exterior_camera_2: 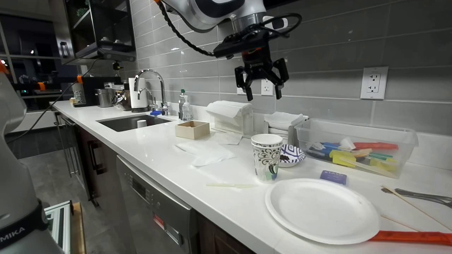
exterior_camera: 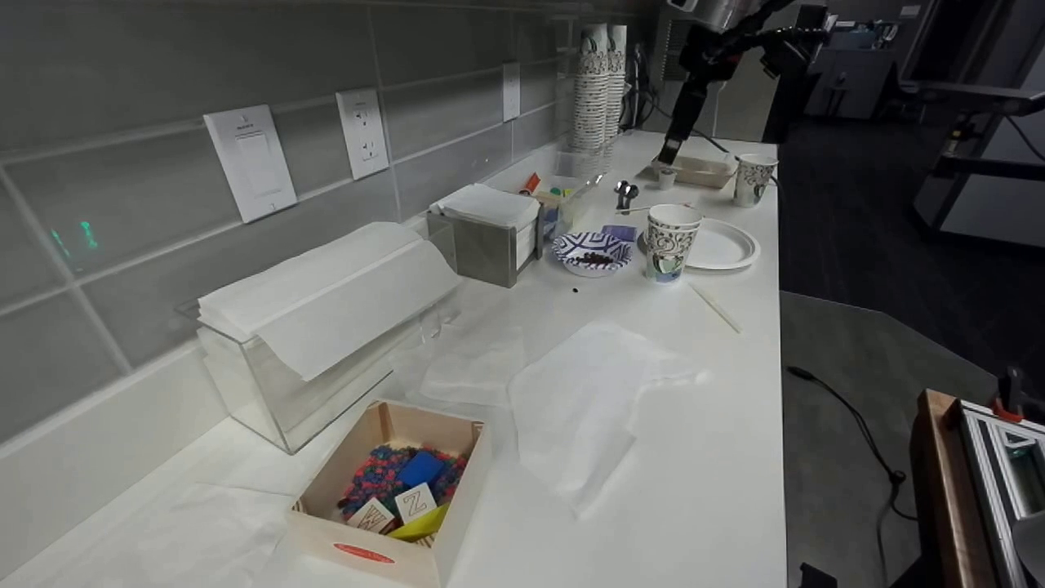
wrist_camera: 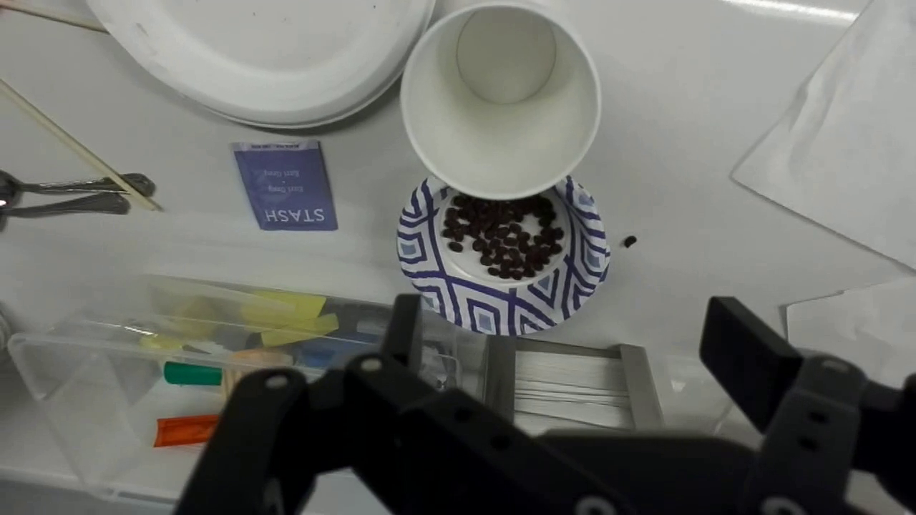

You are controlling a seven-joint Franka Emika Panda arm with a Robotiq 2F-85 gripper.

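Observation:
High over the counter, my gripper point(exterior_camera_2: 263, 96) stands open with its fingers wide apart and nothing between them. Two nested paper cups point(exterior_camera_2: 267, 157) with a leafy print stand upright on the counter, well below the gripper. From above, the upper cup point(wrist_camera: 500, 103) looks empty. Beside the cups is a blue-and-white patterned paper bowl point(wrist_camera: 512, 310) with dark beans point(wrist_camera: 507, 236) in it; the cup's rim covers part of the bowl in the wrist view. One stray bean point(wrist_camera: 630, 241) lies on the counter near the bowl.
A white paper plate point(exterior_camera_2: 322, 211) and purple tea packet point(wrist_camera: 285, 186) lie close by. Along the wall stand a clear bin point(exterior_camera_2: 354, 148), a napkin holder point(exterior_camera: 490, 245) and a paper towel holder point(exterior_camera: 328, 323). A wooden box point(exterior_camera: 392, 480) holds blocks. Loose paper sheets point(exterior_camera: 588, 402) cover the mid-counter.

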